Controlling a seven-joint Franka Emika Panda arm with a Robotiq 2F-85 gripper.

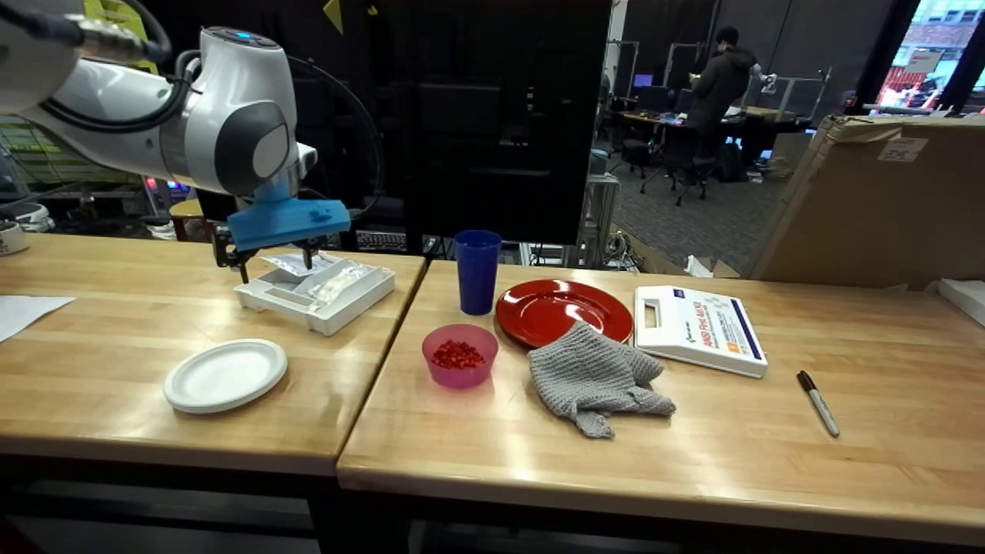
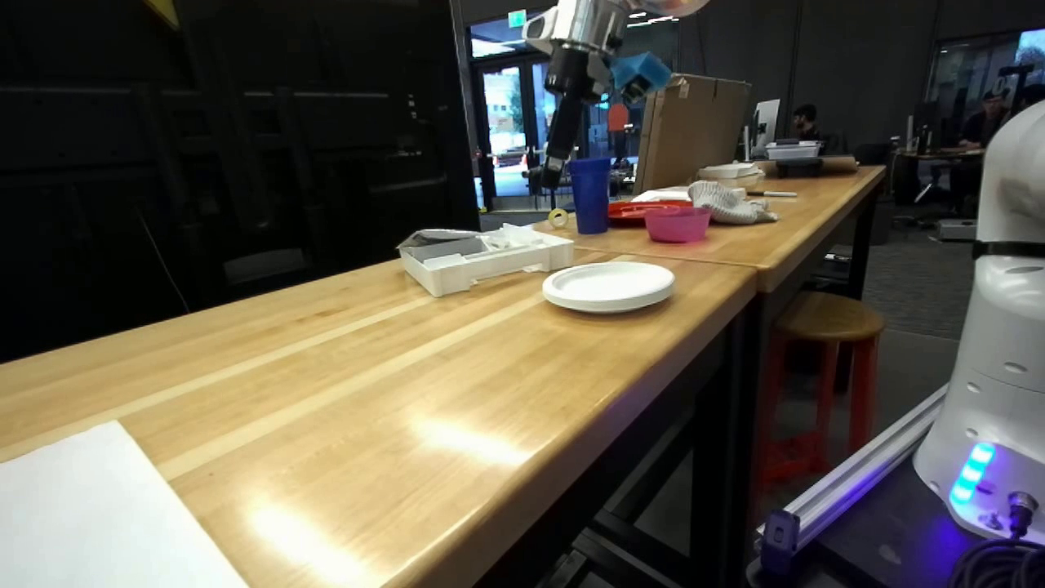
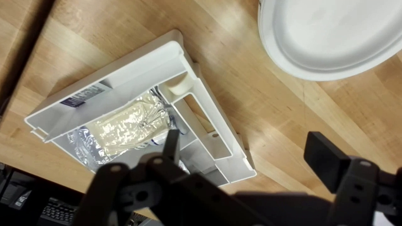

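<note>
My gripper stands open above the table, nothing between its fingers; one fingertip point(image 3: 171, 147) overlaps the white tray in the wrist view and the other is over bare wood. The white compartment tray point(image 3: 132, 56) of a first aid kit holds clear plastic packets point(image 3: 128, 124) and a small off-white roll point(image 3: 181, 84). In exterior view 1, the gripper point(image 1: 275, 268) is at the tray's far left side, the tray point(image 1: 337, 318) partly behind it. Whether the fingers touch the tray cannot be told. The kit's white lid point(image 1: 692, 323) lies flat on the right-hand table.
White paper plates point(image 1: 226, 377) lie in front of the tray. Across the table seam stand a blue cup point(image 1: 477, 272) and a pink bowl point(image 1: 459, 371) of red bits, near a red plate point(image 1: 526, 309), a grey cloth point(image 1: 591, 374) and a marker point(image 1: 818, 403). The left table's front is largely clear.
</note>
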